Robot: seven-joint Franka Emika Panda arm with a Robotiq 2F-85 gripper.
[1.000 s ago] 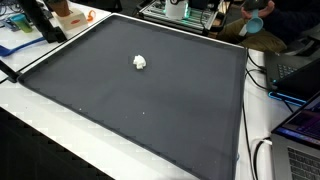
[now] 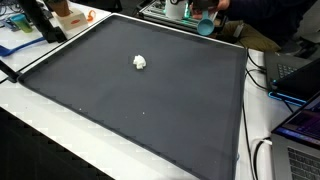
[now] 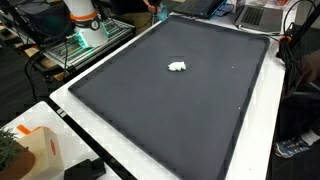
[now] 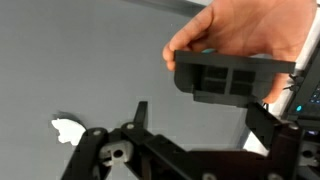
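A small white object with an uneven outline [image 4: 70, 130] lies on the grey board at the left of the wrist view. It also appears as a white piece [image 2: 139, 62] in exterior view 1 and as a white lump [image 3: 177, 66] in exterior view 2. My gripper stands open, its black fingers wide apart. Beyond the fingers, a person's hand [image 4: 255, 25] holds a black slotted block [image 4: 232, 80]. Neither exterior view shows the gripper clearly.
The grey board [image 3: 190, 105] is otherwise bare, with white table round it. Laptops [image 2: 295, 85] and cables line one side. A round teal thing [image 2: 205, 27] is over the board's far edge. A potted plant [image 3: 12, 150] stands at the near left in exterior view 2.
In exterior view 1, the teal thing at the far edge has moved left. The white piece stays in place.
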